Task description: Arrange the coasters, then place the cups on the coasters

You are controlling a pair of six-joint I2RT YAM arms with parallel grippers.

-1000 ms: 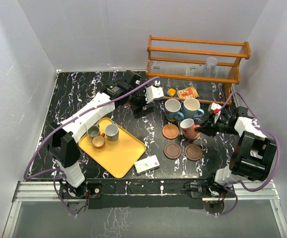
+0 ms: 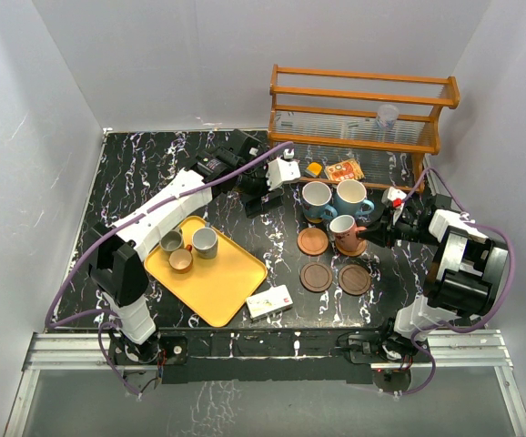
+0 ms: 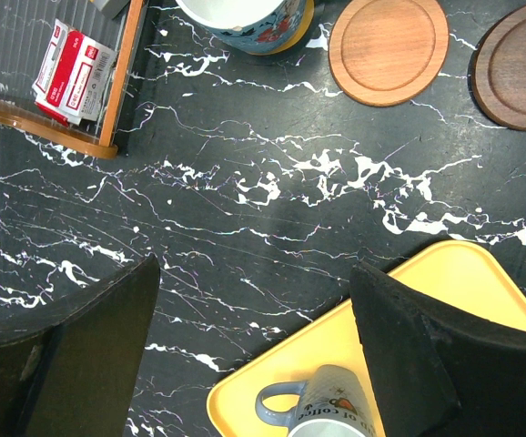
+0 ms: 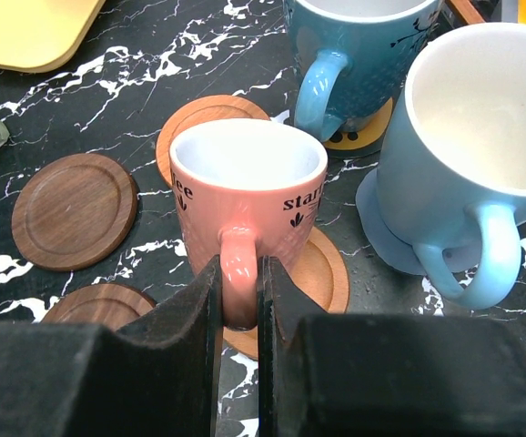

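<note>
A pink cup (image 4: 245, 200) with a white inside is over a light wooden coaster (image 4: 320, 271), and my right gripper is shut on its handle. In the top view the same cup (image 2: 343, 229) covers most of that coaster; whether its base touches the wood cannot be made out. Another light wooden coaster (image 2: 312, 241) lies bare to the left. Two dark brown coasters (image 2: 316, 277) lie closer to the front. Over bare dark marble tabletop, my left gripper stands open with nothing between its fingers.
Two blue mugs (image 2: 351, 198) stand on coasters just behind the pink cup. A yellow tray (image 2: 210, 289) with several cups lies to the left, with a white box (image 2: 269, 302) beside it. A wooden rack (image 2: 359, 109) stands at the back.
The right arm has shifted very slightly, with the pink cup staying nearly in place in its gripper. My left arm looks still.
</note>
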